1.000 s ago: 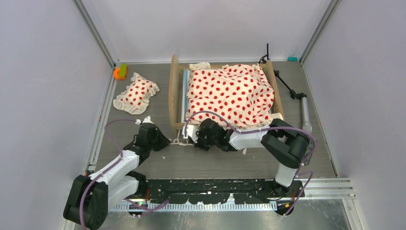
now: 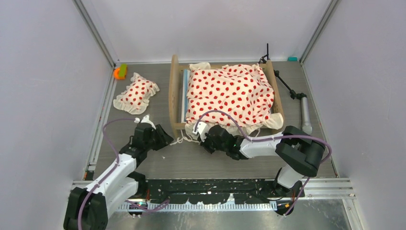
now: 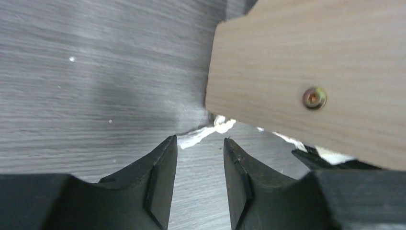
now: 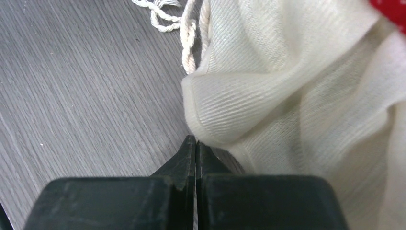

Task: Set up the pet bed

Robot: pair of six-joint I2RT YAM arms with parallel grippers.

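Observation:
The strawberry-print bedding (image 2: 230, 96) with a cream ruffle lies heaped over the wooden bed frame (image 2: 174, 91). From the bed's front left corner a white rope tie (image 3: 196, 136) trails onto the floor. My left gripper is partly open; the tie's loose end lies just ahead of the gap between its fingertips. Along the bed's front edge, my right gripper is shut, with its tips against the cream cloth corner (image 4: 215, 105); nothing clearly shows between them. More ties (image 4: 187, 38) hang from that corner.
A small matching pillow (image 2: 137, 93) rests on the floor left of the bed. Behind it is an orange and green object (image 2: 120, 72). A grey post with a black arm (image 2: 305, 112) stands at the right. Floor in front is mostly clear.
My right gripper has shifted right, drawing along one end of the tie by the front left corner. The left one has parted its fingers by the tie. The tie is now slack and bunched.

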